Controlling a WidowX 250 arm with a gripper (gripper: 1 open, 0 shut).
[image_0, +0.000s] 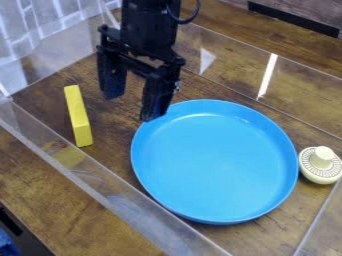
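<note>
My black gripper (138, 86) hangs open over the wooden surface, up and left of a blue plate (214, 160) and right of a yellow bar (78, 115). The bar lies on the wood at the left. No object shows between the fingers.
A cream round object with a knob (321, 164) sits at the right edge. Clear plastic walls run along the left and lower left. The wood at the top right is clear apart from a thin white strip (267, 75).
</note>
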